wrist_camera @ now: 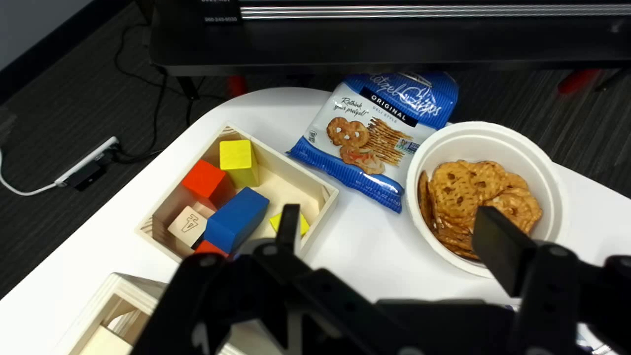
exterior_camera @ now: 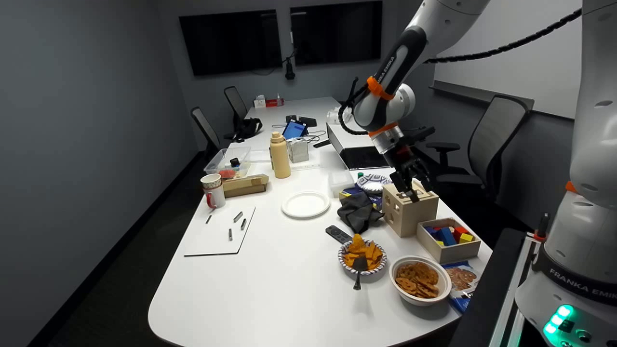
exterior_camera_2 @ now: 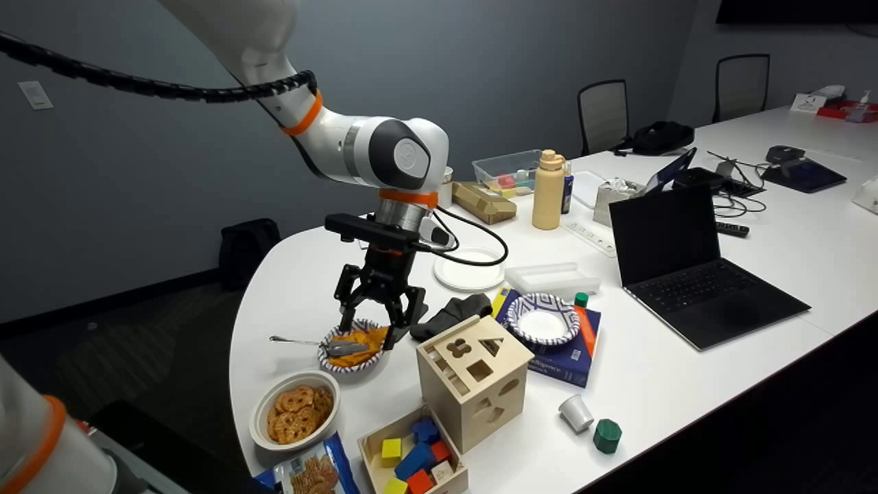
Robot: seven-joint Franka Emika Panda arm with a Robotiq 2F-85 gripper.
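Nothing lies between the widely parted fingers of my gripper, which is open above the table. In the wrist view, a wooden tray (wrist_camera: 301, 177) holding coloured blocks is near the left finger, and a white bowl of pretzel crisps (wrist_camera: 547, 171) is behind the right one. A blue pretzel bag (wrist_camera: 378, 130) lies between these two containers. The wooden shape-sorter box (exterior_camera_2: 473, 387) stands beside the tray in the second exterior view. Beyond the crisps is a patterned bowl of orange chips (exterior_camera: 363, 254) with a spoon resting in it.
A black cloth (exterior_camera: 359, 213), a remote (exterior_camera: 338, 233) and a white plate (exterior_camera: 305, 205) lie on the table. Past the box, a patterned bowl (exterior_camera_2: 543, 320) sits on a blue book (exterior_camera_2: 568, 362). A laptop (exterior_camera_2: 708, 304) stands open. The table's near-left part is clear.
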